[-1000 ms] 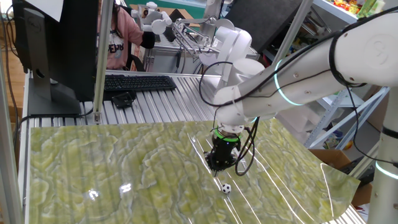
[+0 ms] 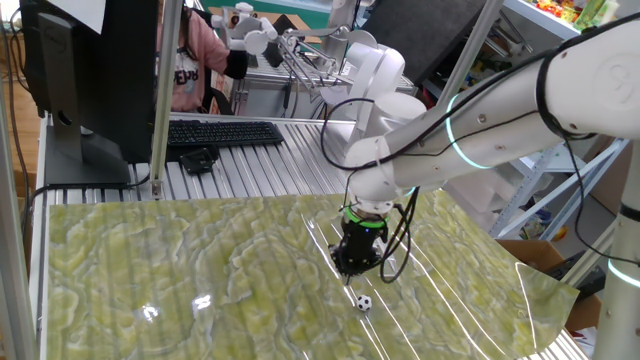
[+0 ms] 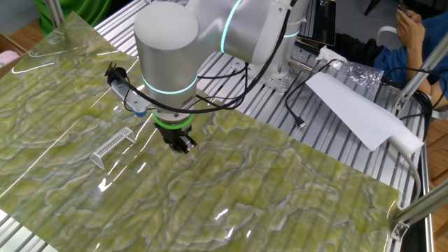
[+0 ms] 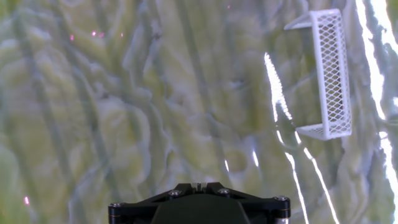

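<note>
A small black-and-white soccer ball (image 2: 364, 302) rests on the green marbled sheet, just below and to the right of my gripper (image 2: 350, 277) in exterior view 1. No ball shows in exterior view 2 or in the wrist view. The white toy goal with mesh (image 3: 112, 147) stands on the sheet, left of the gripper (image 3: 187, 147) in exterior view 2. In the wrist view the goal (image 4: 333, 74) lies at upper right, apart from my gripper. My fingers look drawn together at the bottom centre, and nothing shows between them.
The green marbled sheet (image 2: 180, 260) is largely bare to the left in exterior view 1. Behind it stand a keyboard (image 2: 225, 133) and a monitor (image 2: 85, 100). A white sheet (image 3: 353, 108) lies on the slatted table in exterior view 2. Cables hang beside the wrist.
</note>
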